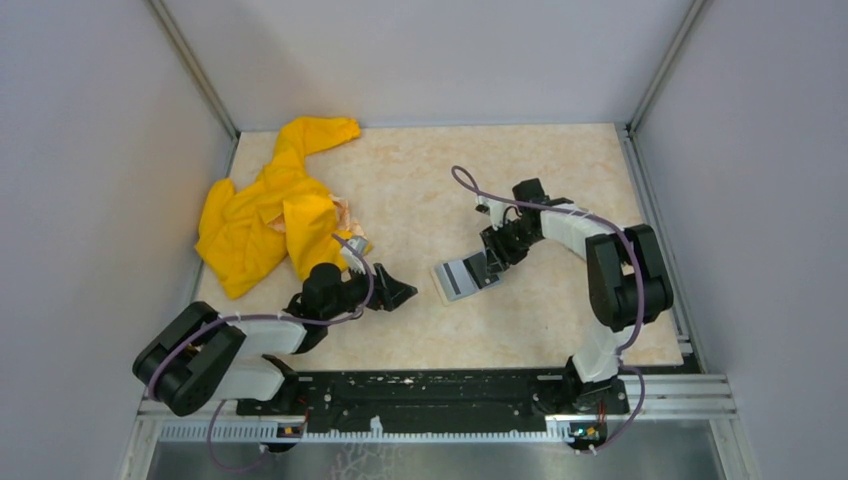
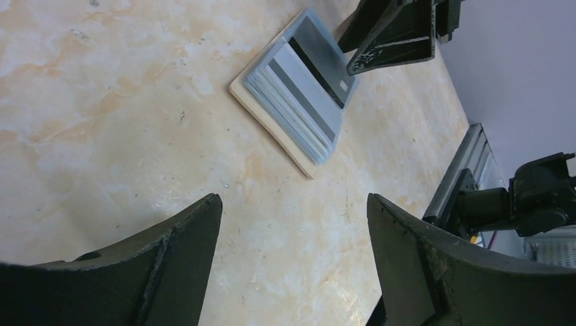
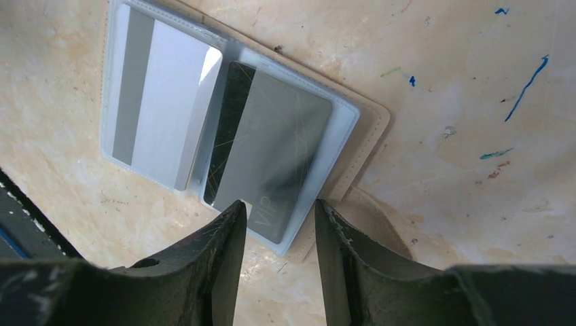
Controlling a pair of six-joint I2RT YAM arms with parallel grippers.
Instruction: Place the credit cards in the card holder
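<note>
The open card holder [image 1: 455, 280] lies mid-table, its light leather edge [image 3: 370, 125] showing round clear sleeves. A white card [image 3: 166, 102] with a grey stripe sits in one sleeve, a dark grey VIP card [image 3: 272, 149] in the other. My right gripper stands open just over the dark card's end, with nothing visible between its fingers. My left gripper is off to the left of the holder, its fingers apart and empty.
A crumpled yellow cloth [image 1: 250, 220] covers the back left. The right arm hides part of the right side of the table. The back middle and the front middle are clear.
</note>
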